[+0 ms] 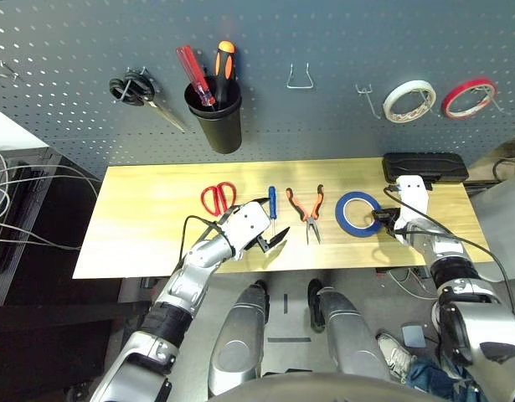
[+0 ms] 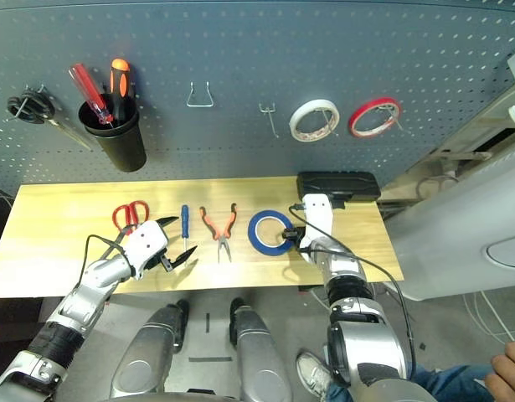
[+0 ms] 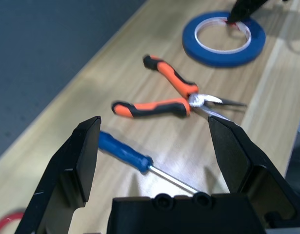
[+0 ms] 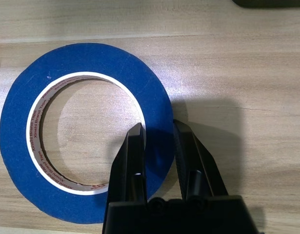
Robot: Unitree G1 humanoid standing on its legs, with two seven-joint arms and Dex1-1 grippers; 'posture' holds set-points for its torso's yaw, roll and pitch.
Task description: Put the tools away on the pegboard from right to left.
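Observation:
The blue tape roll (image 4: 57,61) lies flat on the wooden table. My right gripper is shut on its right rim, one finger inside the ring and the other outside. With nothing between its fingers, my left gripper is open above the blue screwdriver (image 3: 124,152). Orange-handled pliers (image 1: 304,209) lie between screwdriver and tape. Red scissors (image 1: 217,198) rest behind the left gripper, partly covered by the arm in the right high view. On the pegboard hang a white tape roll (image 1: 409,101) and a red tape roll (image 1: 469,98).
An empty hook (image 1: 368,100) is left of the white tape; another empty hook (image 1: 300,77) is farther left. A black cup (image 1: 217,119) holds two screwdrivers, and dark scissors (image 1: 133,88) hang beside it. A black case (image 1: 424,167) sits at the table's back right.

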